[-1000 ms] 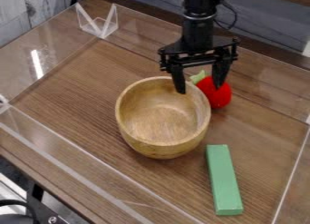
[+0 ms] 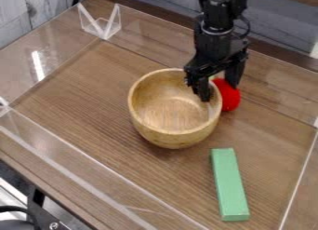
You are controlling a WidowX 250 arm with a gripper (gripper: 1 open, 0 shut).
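My black gripper [image 2: 213,85] reaches down from the top to the right rim of a wooden bowl [image 2: 165,111], with its fingers apart. A red object [image 2: 229,97] lies just right of the bowl, partly behind the gripper. Whether the fingers touch the rim or the red object I cannot tell.
A long green block [image 2: 229,182] lies at the lower right of the wooden table. A clear plastic piece [image 2: 99,20] stands at the back left. The table's left side is otherwise clear.
The gripper has moved to the right and turned, and its fingers stand at the bowl's rim. The bowl has shifted slightly toward the right and back.
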